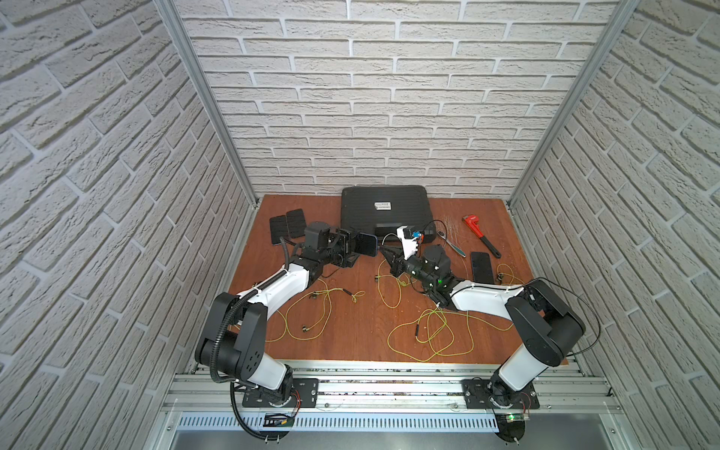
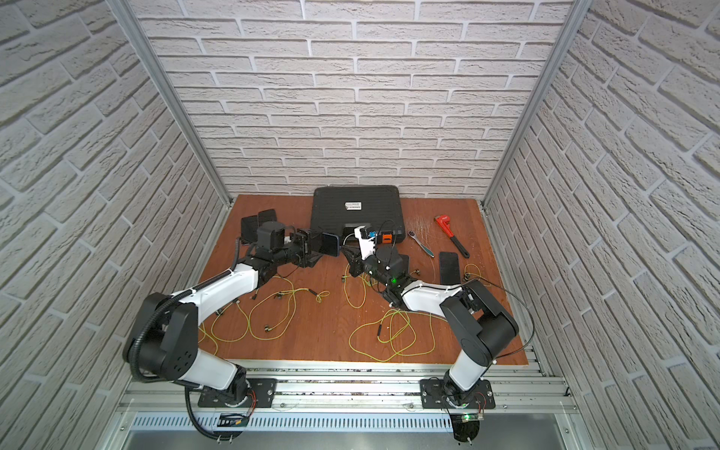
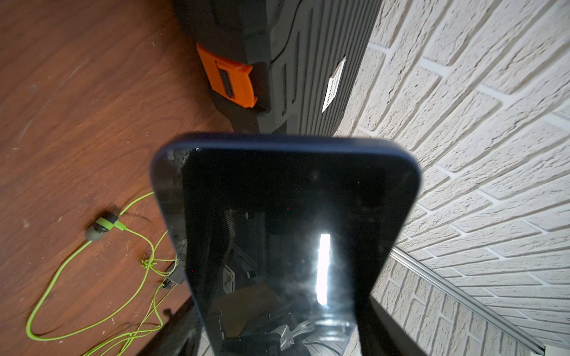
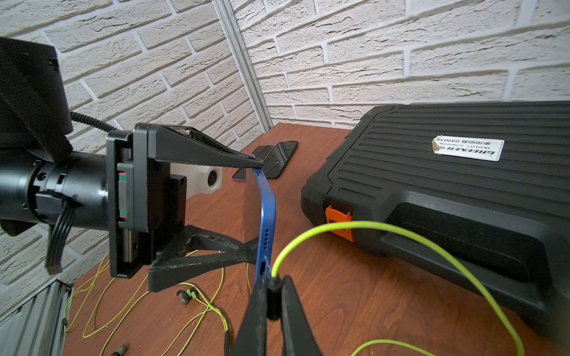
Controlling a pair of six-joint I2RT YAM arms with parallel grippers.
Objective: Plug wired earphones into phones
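A blue-framed phone (image 3: 279, 219) is held upright in the air by my left gripper (image 1: 357, 247), shut on it. My right gripper, facing it, is shut on a black earphone plug (image 4: 273, 296) with a yellow-green cable (image 4: 419, 239) arching off to the right. The plug lines up with the phone's bottom edge in the right wrist view, close to its port; whether it touches or is inside cannot be told. More earphones (image 3: 107, 221) lie on the wooden table below.
A black case (image 1: 384, 210) lies at the back middle. Two dark phones (image 1: 287, 225) rest at the back left, another (image 1: 481, 268) at the right, near a red wrench (image 1: 481, 234) and a metal tool (image 1: 451, 245). Tangled cables cover much of the front table.
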